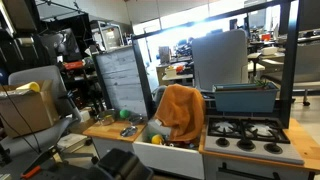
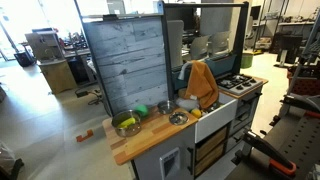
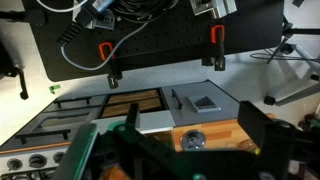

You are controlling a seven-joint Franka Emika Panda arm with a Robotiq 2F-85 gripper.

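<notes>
In the wrist view my gripper appears as dark shapes at the bottom, its fingers open and nothing seen between them. An orange cloth (image 1: 180, 110) hangs in folds behind the sink area of a toy kitchen; it also shows in the second exterior view (image 2: 200, 82). To its right lies a white stove top (image 1: 253, 138) with black burners. On the wooden counter (image 2: 152, 134) sit a metal pot (image 2: 127, 123) with something yellow inside, a green item (image 2: 142, 108) and small metal bowls (image 2: 179, 118). My gripper is apart from all these.
A blue-grey bin (image 1: 245, 101) stands behind the stove. Tall dark posts and a grey board (image 2: 130, 65) rise behind the counter. Loose cables (image 3: 140, 10) lie on the black robot table. Drawers (image 2: 210, 152) front the kitchen; open floor lies left.
</notes>
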